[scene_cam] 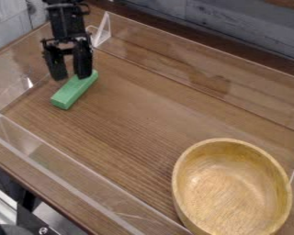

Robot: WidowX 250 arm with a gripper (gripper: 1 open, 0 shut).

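The dark robot gripper (pixel 66 64) hangs at the upper left, just behind and above a green oblong object (pixel 73 89) lying on the wooden table (pixel 162 101). Part of the green object's back end is close to the dark fingers. The dark fingers are open.
A large yellow oval bowl (pixel 231 188) sits at the front right. The middle and back right of the table are clear. The table's left edge runs near the green object, with cables beyond it.
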